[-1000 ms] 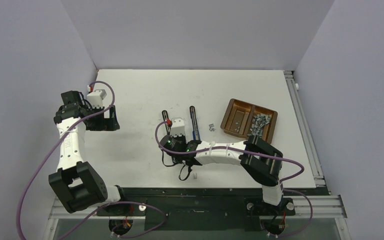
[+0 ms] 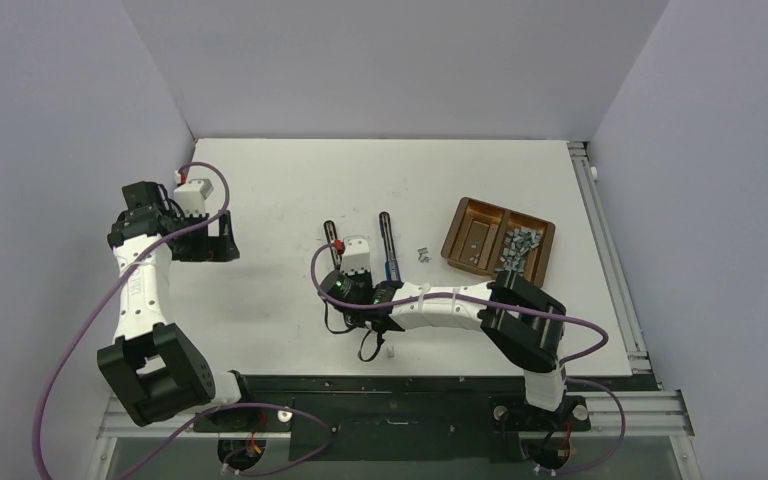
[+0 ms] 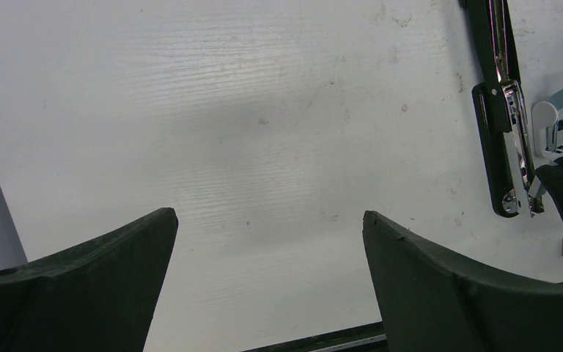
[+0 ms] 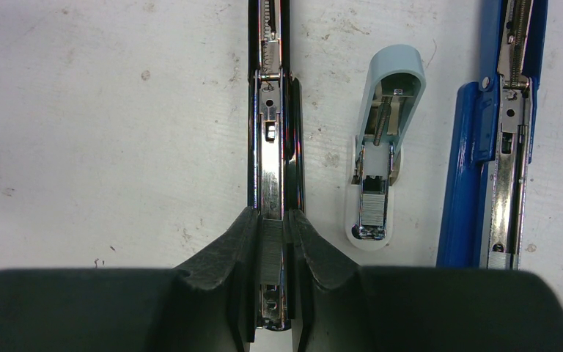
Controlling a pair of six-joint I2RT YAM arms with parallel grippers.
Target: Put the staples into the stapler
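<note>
A black stapler (image 4: 267, 161) lies opened lengthwise, its metal channel showing. My right gripper is over its front section, the fingertips on either side of a staple strip (image 4: 271, 249) in the channel; whether it grips that strip is unclear. Beside it stand a pale grey-green stapler (image 4: 396, 66) and a blue stapler (image 4: 460, 183), both opened. My left gripper is open and empty at the table's left, with the black stapler (image 3: 492, 51) at the right of its view.
A brown two-compartment tray (image 2: 450, 235) with grey staple pieces sits at the right; a few loose pieces (image 2: 423, 254) lie left of it. The table's back and left middle (image 2: 270, 180) are clear.
</note>
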